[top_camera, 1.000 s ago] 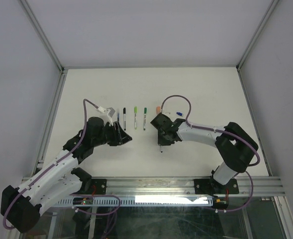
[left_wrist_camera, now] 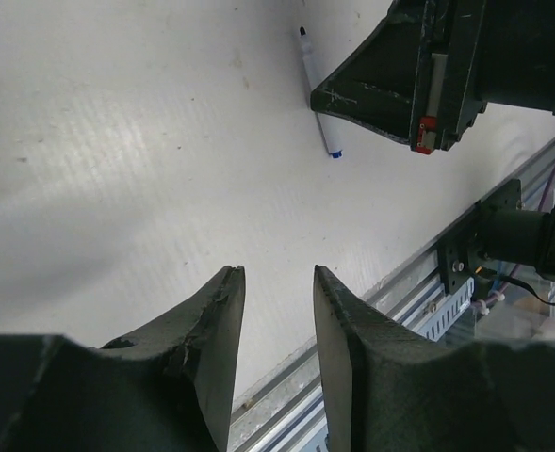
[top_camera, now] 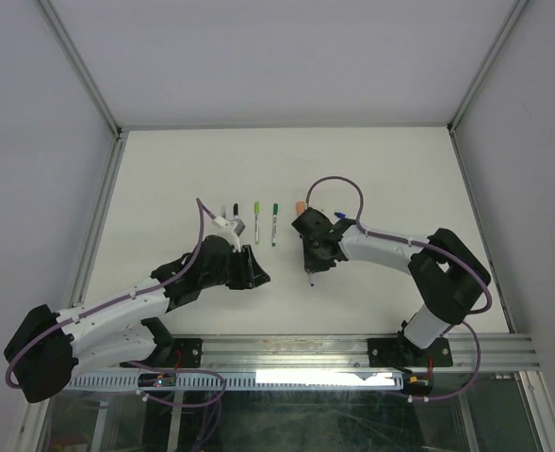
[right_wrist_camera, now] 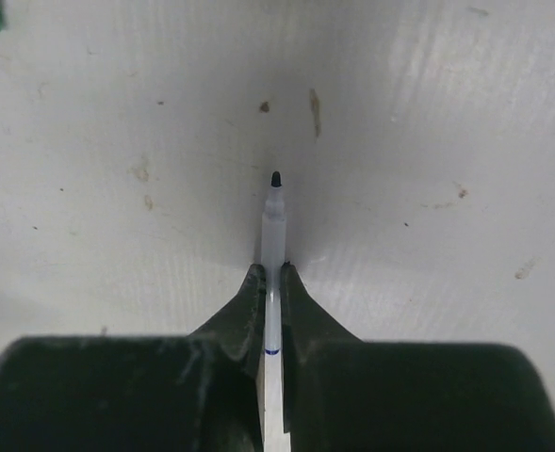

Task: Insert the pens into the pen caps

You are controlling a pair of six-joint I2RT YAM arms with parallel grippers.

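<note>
My right gripper is shut around a white pen with a dark tip, low over the table; whether it grips the pen firmly I cannot tell. In the left wrist view that pen lies beside the dark body of the right gripper. My left gripper is part open and empty, left of the right one. Behind the grippers in the top view stand several pens in a row, among them a green-capped one and a lime-capped one.
An orange item and a blue cap lie partly behind the right arm. The back and sides of the table are clear. The metal rail runs along the front edge.
My left gripper has moved right and toward the front, closer to the right one. The right gripper is slightly right of where it was.
</note>
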